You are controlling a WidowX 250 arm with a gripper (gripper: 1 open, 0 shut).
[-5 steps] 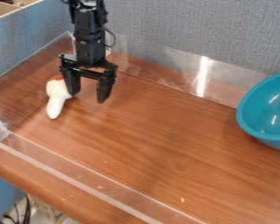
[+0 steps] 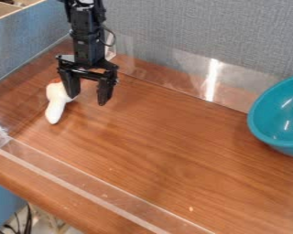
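My black gripper (image 2: pixel 88 87) hangs at the upper left over the wooden table, its fingers apart and open. A white object with an orange top (image 2: pixel 56 102) lies just below and left of it, partly behind the left finger; I cannot tell whether they touch.
A teal bowl (image 2: pixel 278 123) stands at the right edge. A grey back wall and a blue-grey side wall (image 2: pixel 15 46) bound the table (image 2: pixel 174 164), with clear strips along its edges. The middle and front are free.
My gripper has shifted slightly left and up since a second ago. The white object has shifted slightly left; the bowl looks unmoved.
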